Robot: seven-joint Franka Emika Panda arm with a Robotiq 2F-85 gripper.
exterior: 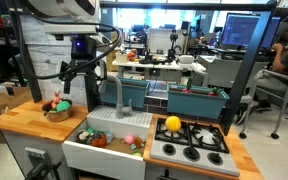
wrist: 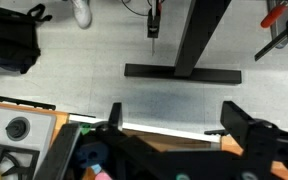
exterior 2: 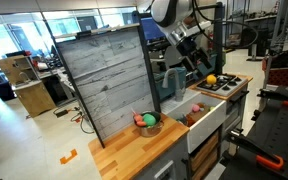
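My gripper hangs high above the counter, and its two dark fingers stand wide apart in the wrist view. Nothing shows between them but floor and the sink's edge. In exterior view 1 the gripper is dark and small below the white arm (exterior: 69, 14), over the left side of the sink. A yellow ball (exterior: 173, 123) rests on the stove (exterior: 191, 154), at its back left. Several coloured toys (exterior: 104, 137) lie in the white sink (exterior: 89, 158). Left of it, a round pot (exterior: 58, 116) holds pink and green items on the wooden counter (exterior: 22, 119).
A tall faucet (exterior: 118, 92) rises behind the sink. Teal bins (exterior: 194, 104) hang on a rail at the back. A dark frame post (exterior: 246, 65) stands at the right, and a grey plank wall (exterior 2: 106, 75) at the left end. Bare counter surrounds the pot.
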